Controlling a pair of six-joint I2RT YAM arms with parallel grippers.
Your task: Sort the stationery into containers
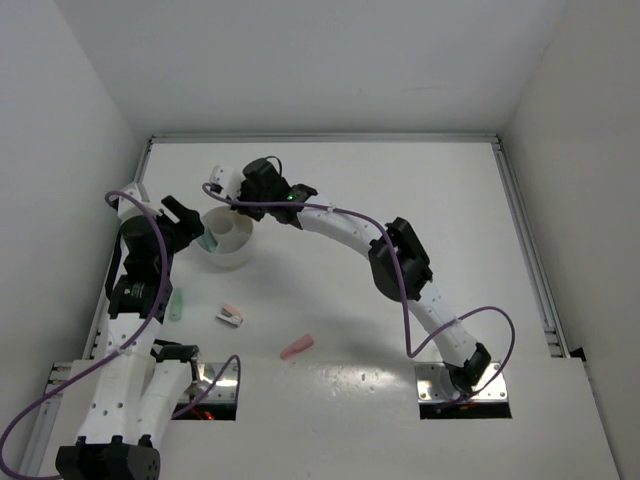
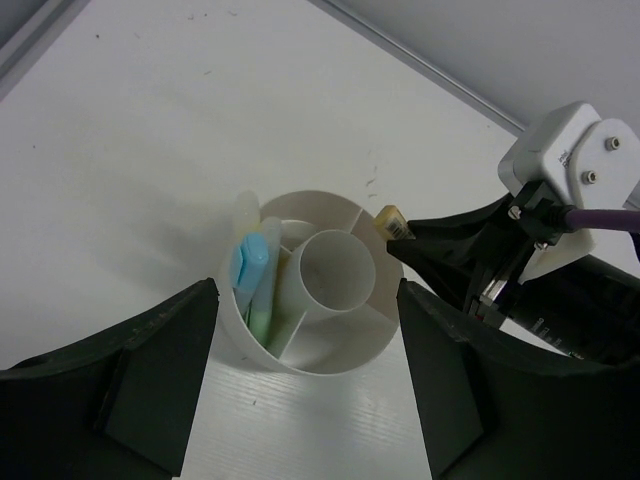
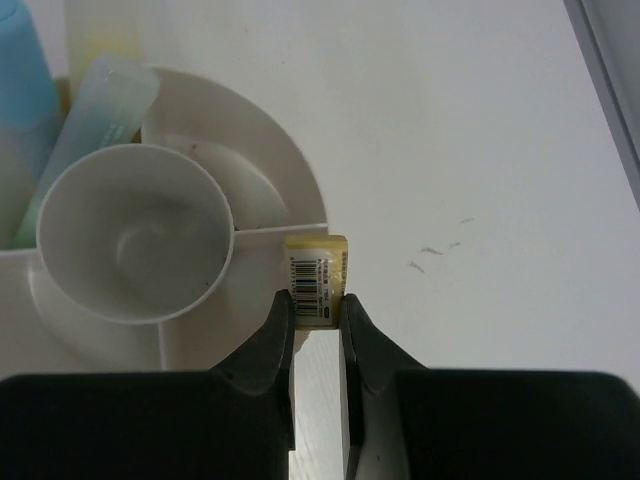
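A round white container [image 2: 341, 369] with an inner cup [image 2: 338, 270] and divided outer compartments stands at the back left of the table. Blue and pale green marker-like items [image 2: 250, 262] lean in its left compartment. My right gripper is closed around a small yellowish piece with a barcode label [image 3: 318, 275], held above the container's rim. From the left wrist, this piece is over the container's right side. My left gripper stands open, nothing between its fingers, left of the container from above.
On the table lie a green item [image 1: 176, 304], a pink-and-white stapler-like item [image 1: 230, 316] and a pink item [image 1: 297, 346]. The right half of the table is clear. The right arm crosses the back middle.
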